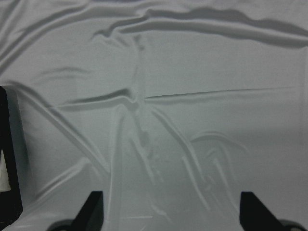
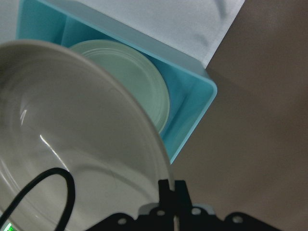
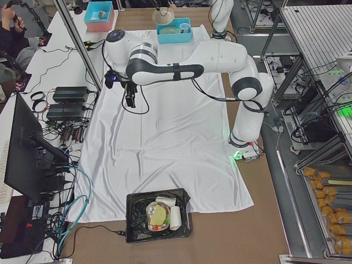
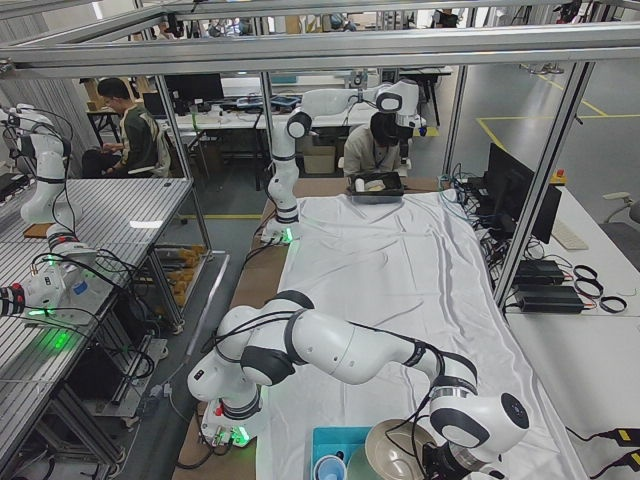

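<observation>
My right gripper is shut on the rim of a large cream bowl, held tilted beside and partly over a blue bin that holds a pale green plate and, in the right camera view, a blue-white cup. My left gripper hangs open above the white cloth, nothing between its fingers. A black tray at the far end of the table holds a food container and white rolls.
A monitor and cables line the table's side. Metal posts stand along the edges. The middle of the white cloth is clear.
</observation>
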